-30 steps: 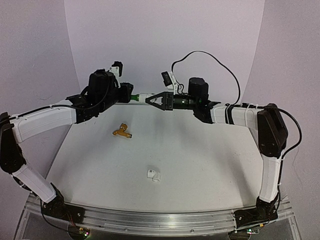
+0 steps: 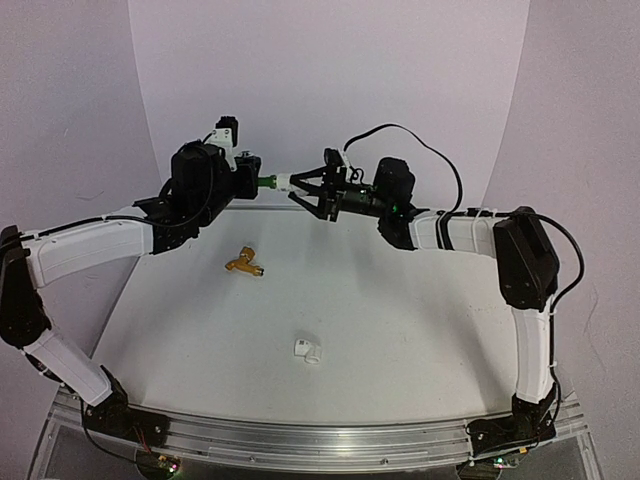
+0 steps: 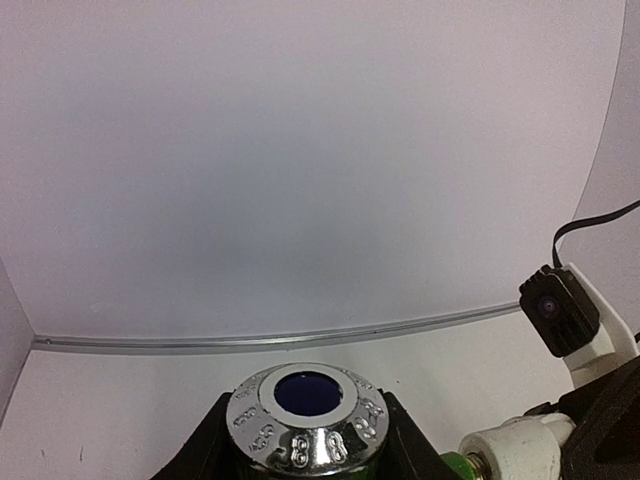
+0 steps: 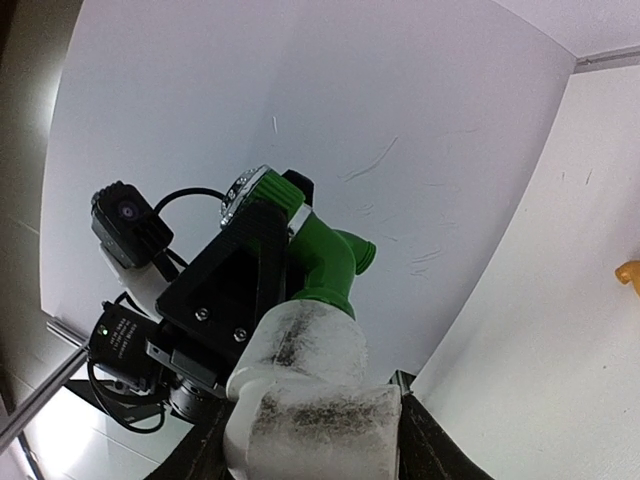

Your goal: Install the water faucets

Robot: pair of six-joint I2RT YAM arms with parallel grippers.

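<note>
A green faucet (image 4: 325,260) with a chrome handle cap (image 3: 308,415) is held in the air by my left gripper (image 2: 250,178), its fingers shut on the handle end. The white pipe elbow (image 4: 310,430) meets the faucet's outlet end in the right wrist view, with the joint pressed together; how deep the thread sits is hidden. My right gripper (image 2: 294,187) is shut on this elbow, one finger along each side of it. An orange faucet (image 2: 244,262) lies on the table at left, and a second white elbow (image 2: 308,350) rests near the front middle.
The white table (image 2: 400,320) is bare apart from the orange faucet and loose elbow. A metal rail (image 2: 320,440) runs along its front edge. Both arms hang over the back of the table, with pale walls around.
My right gripper has turned about its own axis, its fingers now appearing spread from above. Both grippers have drifted slightly up and left, with the green faucet and elbow staying joined.
</note>
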